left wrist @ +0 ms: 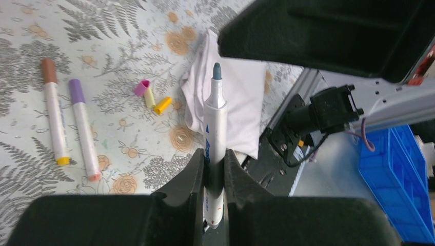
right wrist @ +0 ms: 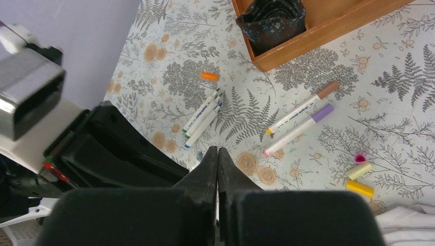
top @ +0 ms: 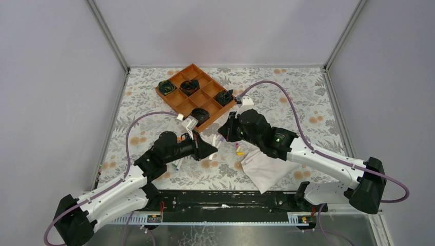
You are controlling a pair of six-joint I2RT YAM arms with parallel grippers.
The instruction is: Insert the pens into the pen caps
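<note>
My left gripper is shut on a white pen, held upright in the left wrist view with its grey-blue tip bare. My right gripper is shut, with nothing seen between its fingertips, close to the left gripper in the top view. On the patterned table lie a brown-capped pen, a purple-capped pen and, in the right wrist view, several uncapped white pens (right wrist: 204, 123). Loose caps include orange (right wrist: 209, 76), pink (right wrist: 360, 158), pale yellow (right wrist: 359, 170) and yellow (right wrist: 360, 188) ones.
A wooden compartment tray (top: 184, 105) with dark bundles stands at the back. A folded white cloth (top: 269, 169) lies at the front right, under the right arm. The far right of the table is clear. Walls border both sides and the back.
</note>
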